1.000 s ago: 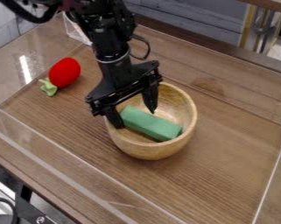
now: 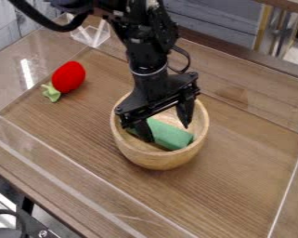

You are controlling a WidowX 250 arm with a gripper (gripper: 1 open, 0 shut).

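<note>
My black gripper (image 2: 159,110) is lowered over a light wooden bowl (image 2: 161,160). Its fingers stand apart, one at the bowl's left side and one toward its right, above a green block (image 2: 173,137) lying inside. The gripper hides part of the block's left end; whether it touches the block I cannot tell.
A red object (image 2: 67,76), like a pepper or strawberry toy, lies at the left with a small green piece beside it. The wooden table (image 2: 238,195) is clear at right and front. A wall edge runs along the top left.
My gripper has moved right, more over the bowl's middle, and now covers more of the green block. The bowl and the red object look about where they were.
</note>
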